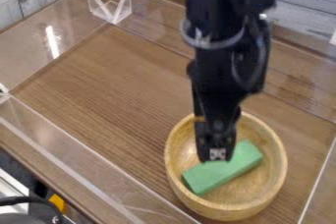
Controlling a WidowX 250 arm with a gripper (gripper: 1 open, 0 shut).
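My gripper (217,135) hangs open from the top of the view, its dark fingers reaching down into a round wooden bowl (187,187) at the lower right. A green block (218,175) lies in the bowl, just below the fingertips and partly behind them. Nothing shows held between the fingers; whether they touch the block I cannot tell.
The wooden table (92,100) is clear to the left of the bowl. A small clear plastic piece (110,7) stands at the back left, near transparent edge panels. Dark and yellow items sit at the lower left corner.
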